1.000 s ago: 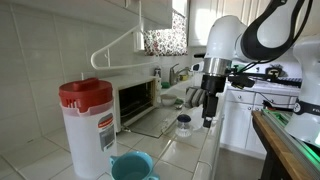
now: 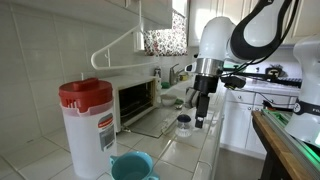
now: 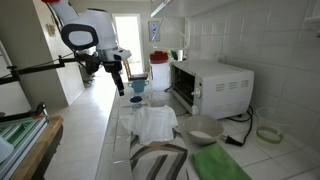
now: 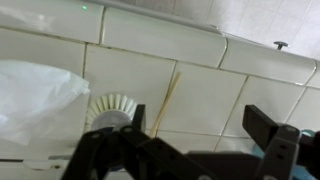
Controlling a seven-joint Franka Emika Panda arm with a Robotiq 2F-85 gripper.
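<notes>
My gripper stands open above the tiled counter, its two black fingers wide apart with nothing held between them. Below and between them in the wrist view lies a thin wooden stick (image 4: 168,100). Left of the stick is a round scrub brush (image 4: 112,104) with pale bristles, partly covered by the left finger. The first exterior view shows a small clear round item with a dark top (image 2: 184,125) close beside the gripper (image 2: 196,108). A teal mug (image 2: 132,166) sits nearer that camera.
A red-lidded pitcher (image 2: 88,125) stands by the wall. Along the counter are a white cloth (image 3: 152,124), a toaster oven (image 3: 212,88), a bowl (image 3: 202,128), a green cloth (image 3: 218,163) and a striped towel (image 3: 158,163). Bare tile surrounds the stick.
The arm has shifted slightly to the left in the first exterior view, bringing the gripper nearer the small clear item. The objects on the counter have not moved.
</notes>
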